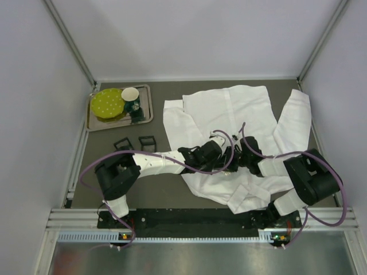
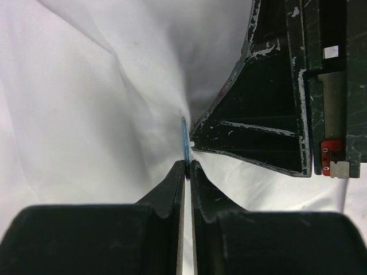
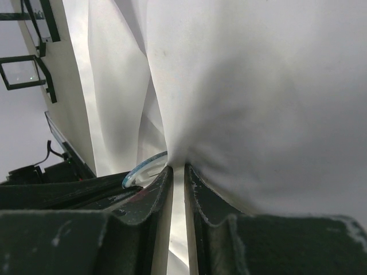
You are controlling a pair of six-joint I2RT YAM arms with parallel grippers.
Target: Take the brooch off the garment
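Observation:
The white garment (image 1: 229,109) is spread over the table. Edge-on in the left wrist view, the brooch (image 2: 186,140) appears as a thin blue strip against the cloth, with my left gripper shut on its lower end. From the right wrist view, the brooch's curved blue rim (image 3: 137,167) shows beside my right gripper. That gripper is slightly open, its tips against the cloth, a narrow gap between them; whether fabric lies in the gap is unclear. The brooch's pin and clasp cannot be made out, and the arms hide it from above.
Both grippers work very close together over the garment's lower middle. A tray (image 1: 92,122) with a green patterned plate (image 1: 107,103) and a cup (image 1: 131,97) stands at the back left. Two black frames (image 1: 147,143) lie left of the cloth. Free table shows at left.

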